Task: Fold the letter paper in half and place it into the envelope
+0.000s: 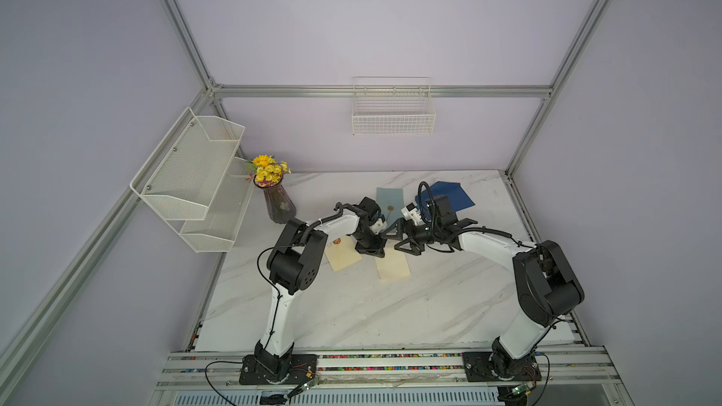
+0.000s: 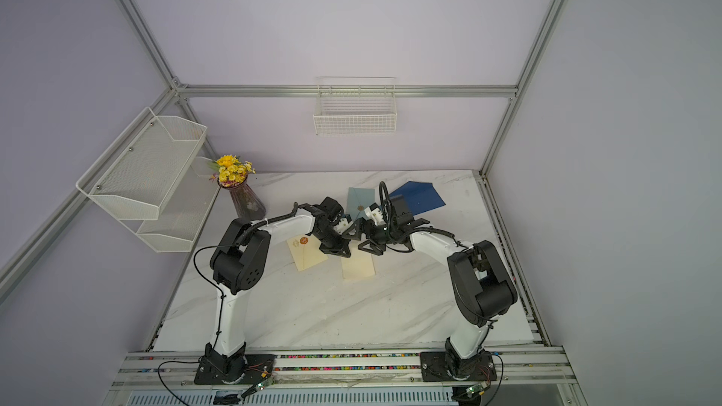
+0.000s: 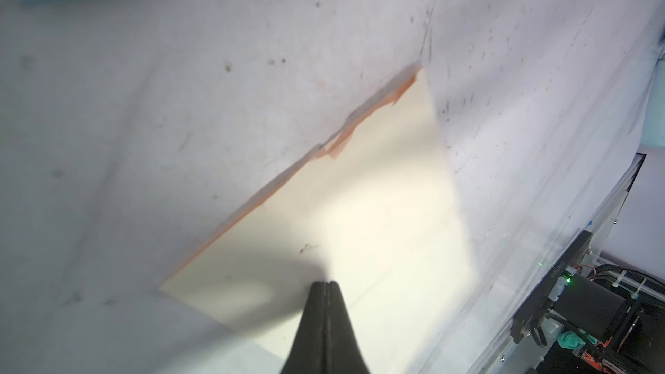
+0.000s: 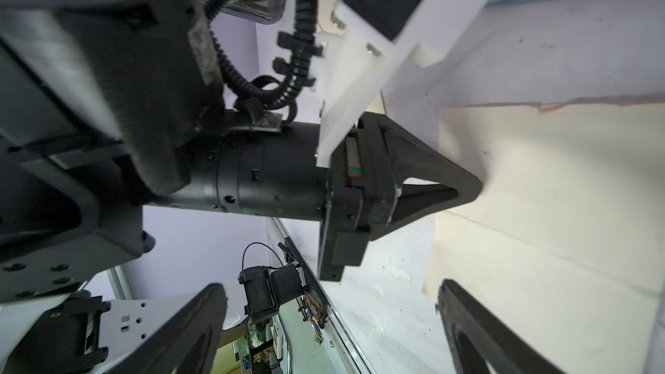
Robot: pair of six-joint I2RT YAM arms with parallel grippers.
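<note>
Under the two grippers a cream letter paper [image 1: 393,265] lies on the table, with a faint crease and a torn orange-edged side visible in the left wrist view. My left gripper is shut, its fingertips down at the paper near one edge; no paper shows between them. To the right, my right gripper [image 1: 406,240] stands open above the paper's right side, holding nothing. Three envelopes lie around: a cream one [image 1: 343,255] to the left, partly under the left arm, a grey-blue one [image 1: 389,199] behind the paper, and a dark blue one [image 1: 455,195] at back right.
A dark vase [image 1: 279,204] with yellow flowers stands at the back left, beside a white mesh shelf [image 1: 180,169]. On the back wall hangs a wire basket [image 1: 393,121]. The table's front half is clear.
</note>
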